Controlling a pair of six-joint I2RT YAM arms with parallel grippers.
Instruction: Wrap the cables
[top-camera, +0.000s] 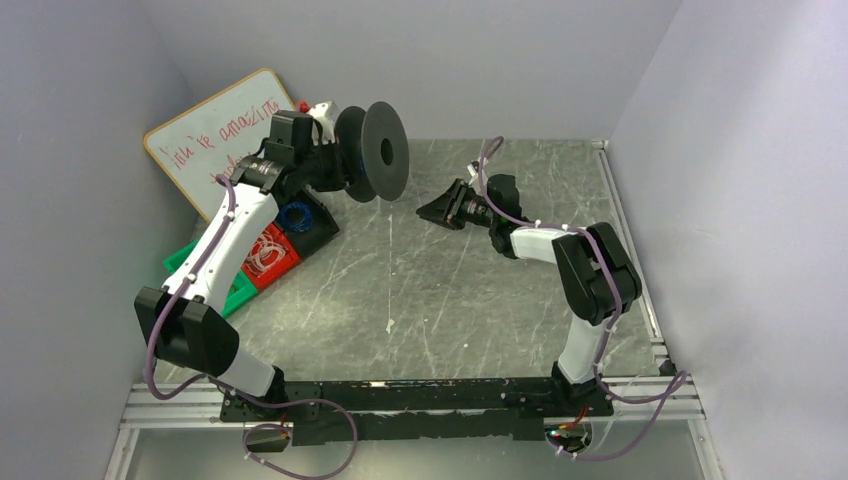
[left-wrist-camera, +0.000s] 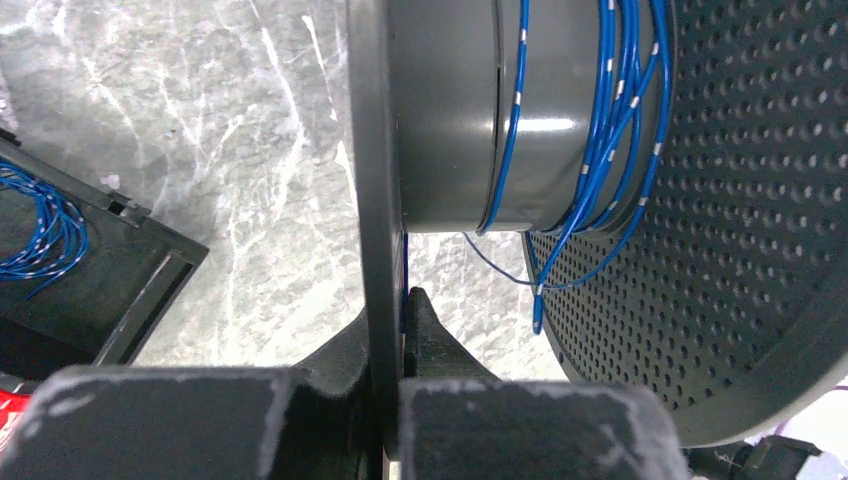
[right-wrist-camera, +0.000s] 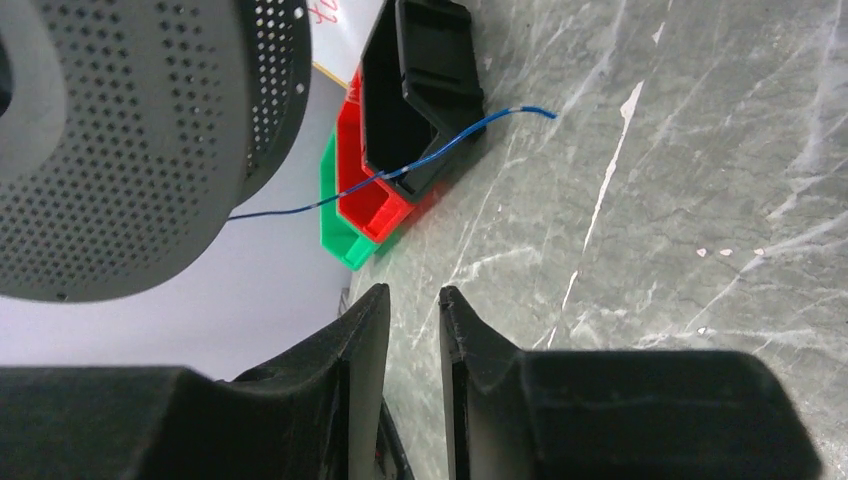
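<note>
A dark grey spool with two round flanges is held up above the table at the back left. My left gripper is shut on the rim of its near flange. Several turns of blue cable lie around the spool's core, crossing each other near the far flange. One free end of blue cable sticks out past the flange into the air. My right gripper is part open, with only table showing between its fingers. It hangs to the right of the spool, apart from the cable end.
Black, red and green bins stand at the left, with a blue coil in the black one and pale cables in the red. Behind them leans a whiteboard. The table's middle and front are clear.
</note>
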